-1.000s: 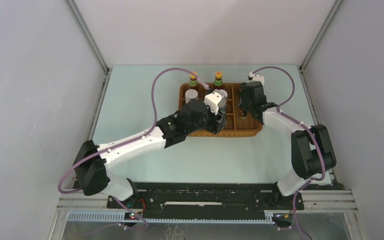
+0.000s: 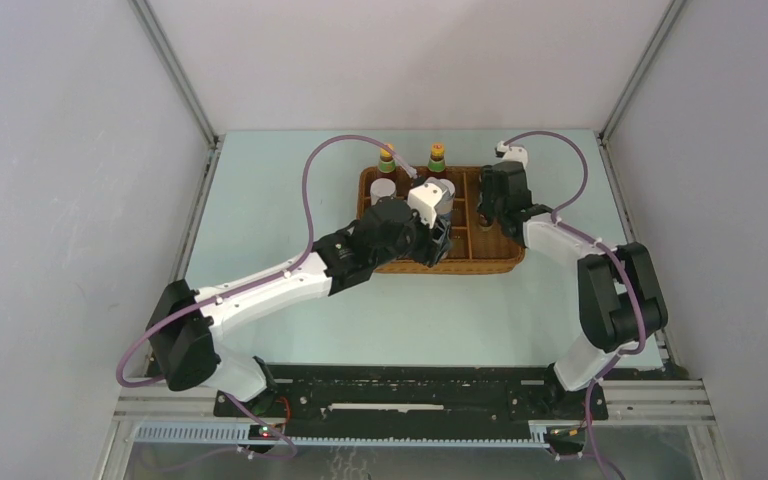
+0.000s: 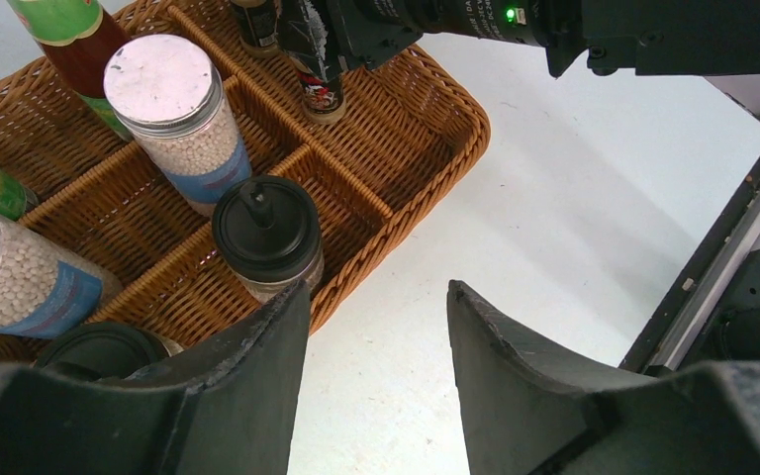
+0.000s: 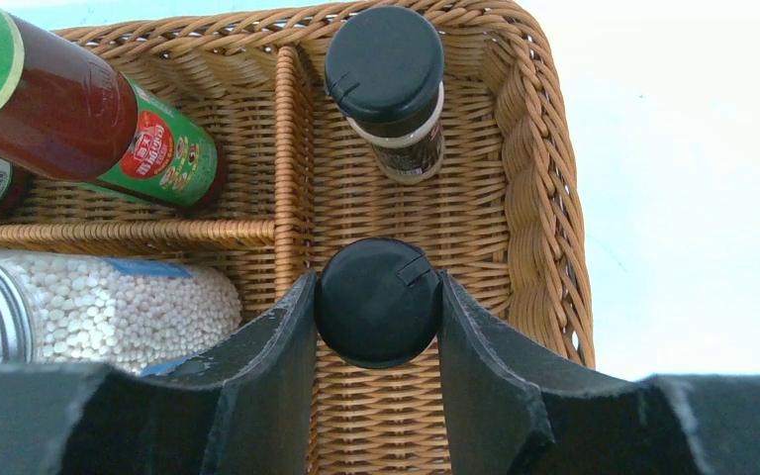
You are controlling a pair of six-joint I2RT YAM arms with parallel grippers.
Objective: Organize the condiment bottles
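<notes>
My right gripper is shut on the black cap of a small condiment bottle (image 4: 377,317), which stands upright inside the right compartment of the wicker basket (image 2: 450,267). In the left wrist view the bottle's lower part (image 3: 321,97) shows beneath those fingers, close to the basket floor; whether it touches cannot be told. Behind it stands a second black-capped bottle (image 4: 396,84). My left gripper is open and empty, above the basket's front edge beside a black-lidded jar (image 3: 267,230). Sauce bottles (image 2: 437,160) occupy the back compartments.
White-lidded jars of pale pellets (image 3: 193,129) fill middle compartments, and another dark-lidded jar (image 3: 104,348) sits at front left. The right compartment's front part (image 3: 396,158) is free. Bare table (image 2: 440,320) lies in front of the basket. Both arms reach over the basket, fairly close together.
The right arm has shifted very slightly, its elbow a little toward the left and back. The left arm looks unmoved in the top view.
</notes>
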